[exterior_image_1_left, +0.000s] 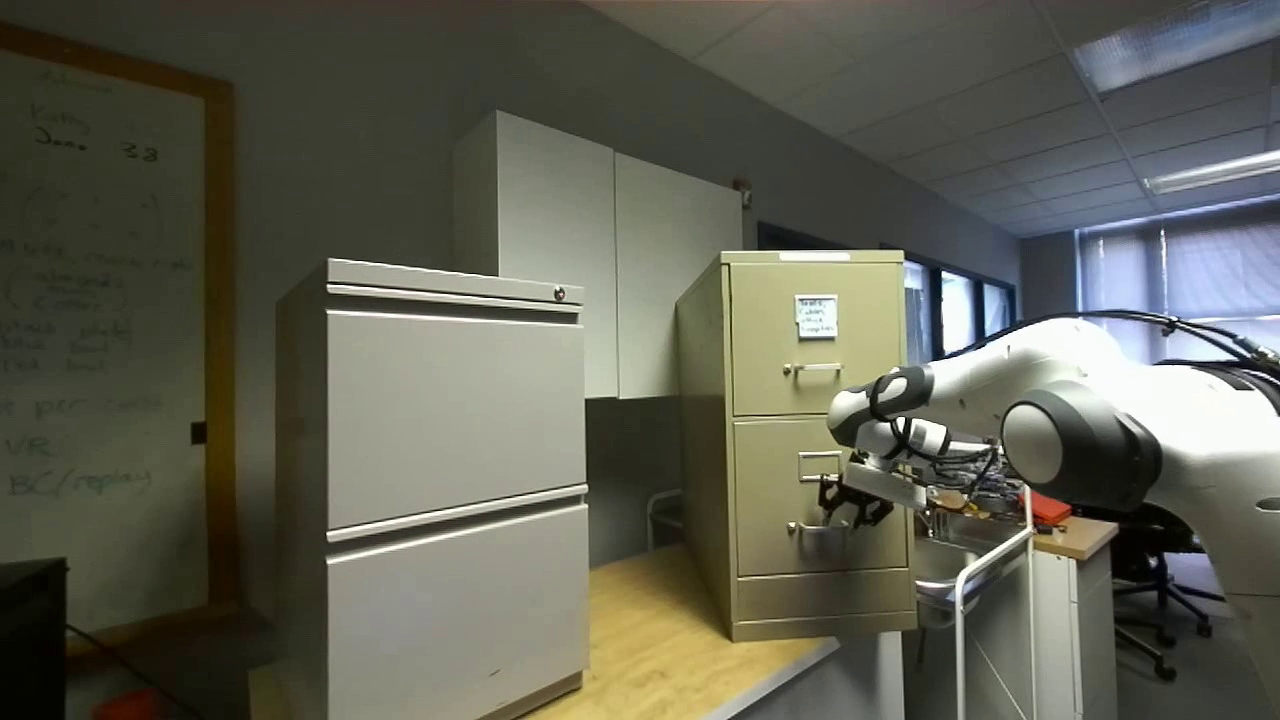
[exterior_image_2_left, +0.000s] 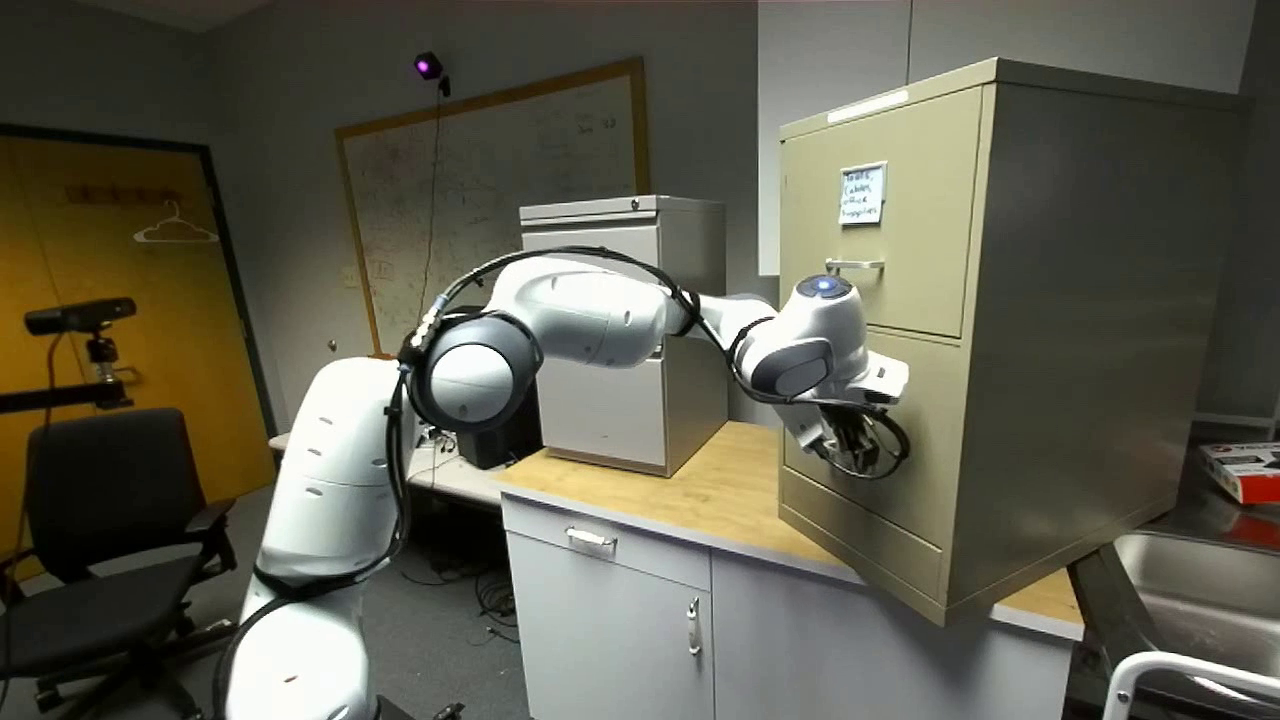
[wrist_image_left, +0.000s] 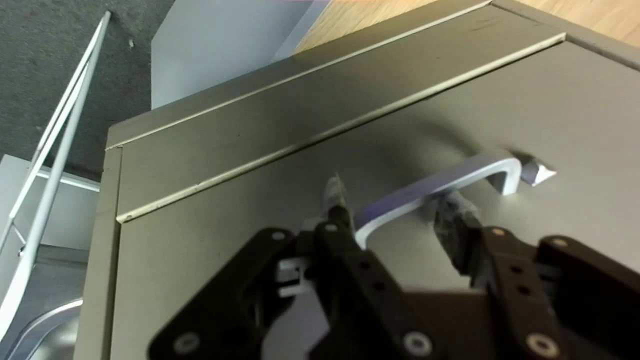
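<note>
The tan filing cabinet (exterior_image_1_left: 819, 594) has two drawers, and both fronts look flush. My gripper (exterior_image_1_left: 845, 516) is at the lower drawer's silver handle (exterior_image_1_left: 821, 529), its wrist tilted. In the wrist view my gripper is shut on the handle (wrist_image_left: 441, 183), with the fingers held apart. One finger (wrist_image_left: 334, 197) stands by the handle's left end; the other (wrist_image_left: 457, 221) meets the underside of the bar near its middle. In exterior view 2 the hand and cables hide this contact. A small silver piece (wrist_image_left: 538, 172) sits beside the handle's right end in the wrist view.
A light grey two-drawer cabinet (exterior_image_1_left: 456, 420) stands on the wooden counter (exterior_image_1_left: 642, 606). To the tan cabinet's right are a sink (exterior_image_2_left: 1200, 588) and a white metal rail (exterior_image_1_left: 996, 550). A red box (exterior_image_2_left: 1254, 470) lies behind the sink. Floor space is open before the counter.
</note>
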